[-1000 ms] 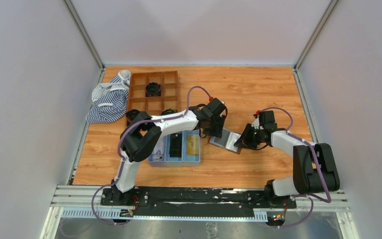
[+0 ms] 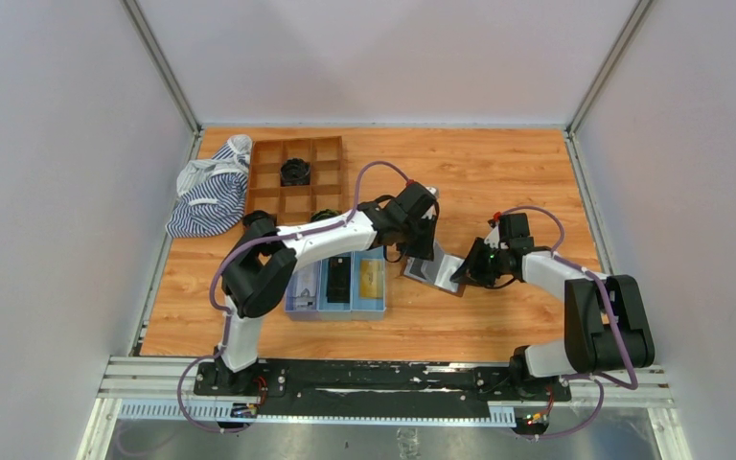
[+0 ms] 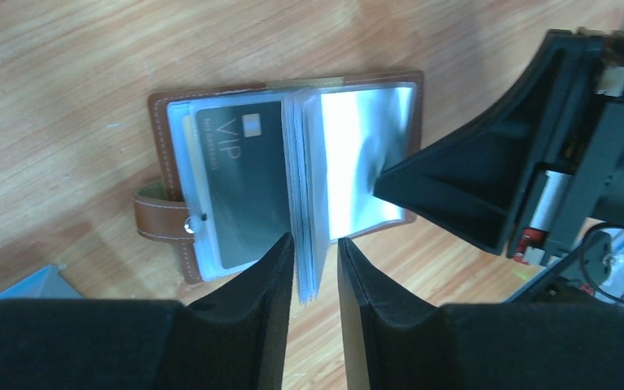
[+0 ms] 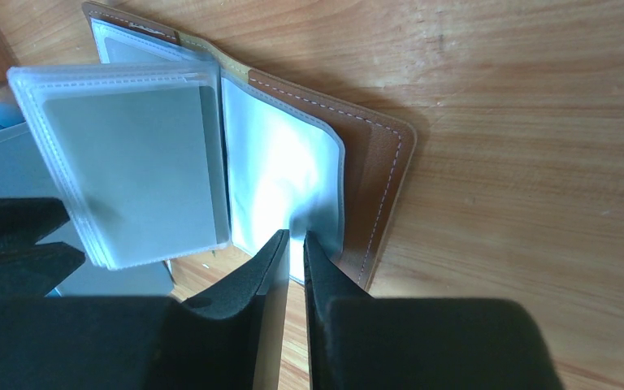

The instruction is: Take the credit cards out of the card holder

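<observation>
The brown leather card holder (image 3: 171,138) lies open on the wood with clear sleeves; a grey VIP card (image 3: 244,187) shows in the left wrist view. My left gripper is over the upright middle sleeves, fingertips slightly apart at their lower end; whether they touch is unclear. My right gripper is shut at the edge of the white page (image 4: 280,171) on the holder's right side, apparently pinching it against the table side.
A blue divided box (image 2: 371,307), a wooden compartment tray (image 2: 297,201) and a striped cloth (image 2: 206,206) stand at the left. The table's back and right are clear.
My left arm has shifted slightly to the right over the card holder. The right arm looks unmoved.
</observation>
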